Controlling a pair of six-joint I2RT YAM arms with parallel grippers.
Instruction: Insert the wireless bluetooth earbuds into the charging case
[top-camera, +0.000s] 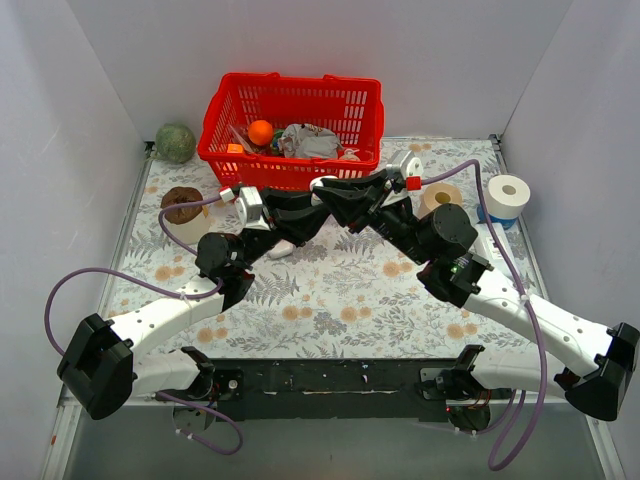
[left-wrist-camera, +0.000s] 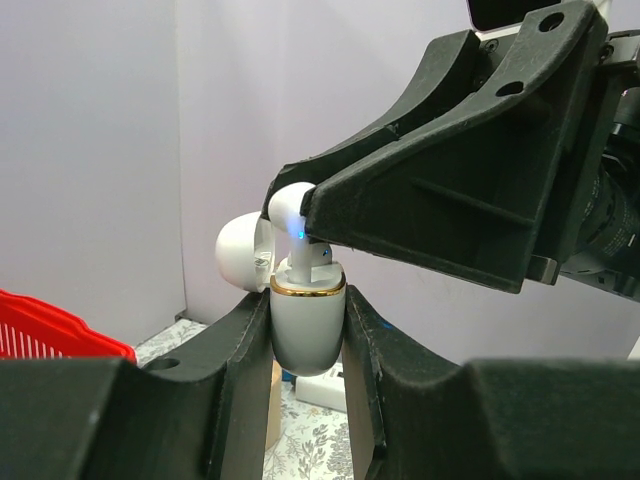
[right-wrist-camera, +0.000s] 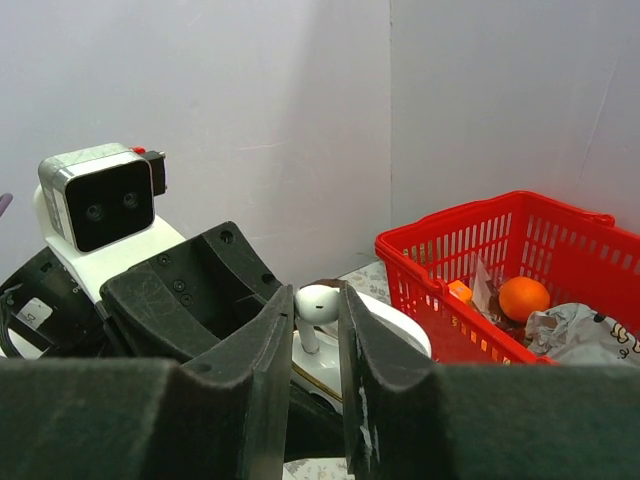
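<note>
The white charging case (left-wrist-camera: 308, 325), with a gold band, is clamped upright in my left gripper. Its rounded lid (left-wrist-camera: 240, 252) is swung open to the side. Above the case opening is a white earbud (left-wrist-camera: 290, 208), its stem pointing down and its lower end at or in the opening; how deep is unclear. My right gripper has its fingers on either side of the earbud head (right-wrist-camera: 317, 303); whether they still grip it cannot be told. Both grippers meet in front of the basket in the top view, hiding most of the case.
A red basket (top-camera: 222, 140) with an orange and bags stands behind the grippers. A white object (top-camera: 281, 249) lies on the patterned table below them. Paper rolls (top-camera: 507, 190) are at the right, a green ball (top-camera: 175, 143) at the left. The front table is clear.
</note>
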